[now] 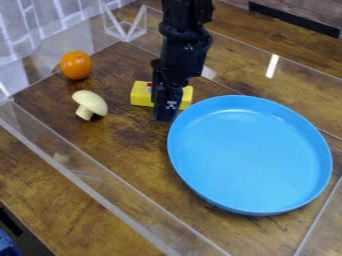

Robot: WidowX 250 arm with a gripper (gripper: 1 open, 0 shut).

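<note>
My black gripper (168, 98) reaches down from the top centre onto a yellow block (143, 92), overlapping it just left of the blue plate's upper rim. The fingertips are dark and partly merge with each other, so I cannot tell how far apart they are or whether the block is between them.
A large blue plate (249, 154) fills the right side. A white mushroom-like object (90, 103) and an orange round object (76, 65) lie to the left. The bare wooden table (94, 180) is clear at the lower left.
</note>
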